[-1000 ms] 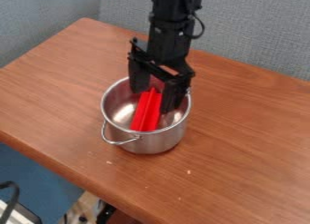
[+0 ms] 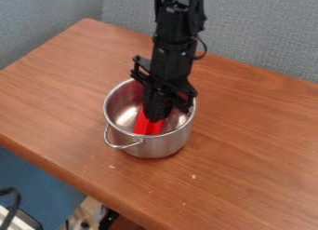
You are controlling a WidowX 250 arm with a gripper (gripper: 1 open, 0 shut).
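A stainless steel pot (image 2: 159, 147) with a wire handle stands on the wooden table. Red bar-shaped pieces (image 2: 148, 126) lie inside it. My black gripper (image 2: 156, 106) reaches down into the pot over the red pieces and partly hides them. Its fingertips are hard to make out against the dark body, as is whether anything is between them.
The wooden table (image 2: 248, 164) is clear around the pot. Grey walls stand behind it. At the lower left, beyond the table edge, are a blue surface and some dark cables.
My gripper has moved downward, deeper into the pot, and now covers more of the red pieces. The pot has stayed in place.
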